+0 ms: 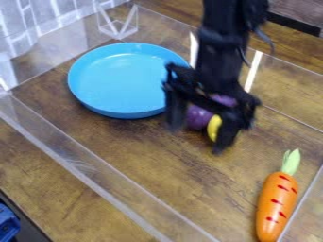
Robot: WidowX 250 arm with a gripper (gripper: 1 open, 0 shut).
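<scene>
My gripper point(202, 118) is a dark, motion-blurred shape at the centre right, hanging over a purple eggplant point(199, 118) and a yellow lemon point(214, 126), both mostly hidden behind it. Whether its fingers are open or shut cannot be told. A blue plate point(108, 80) lies to the left, looking empty. An orange carrot point(275, 206) with a green top lies at the lower right, apart from the gripper.
A clear plastic edge runs along the left of the wooden table point(139, 170). A blue object point(7, 225) shows at the lower left corner. The table's front middle is bare.
</scene>
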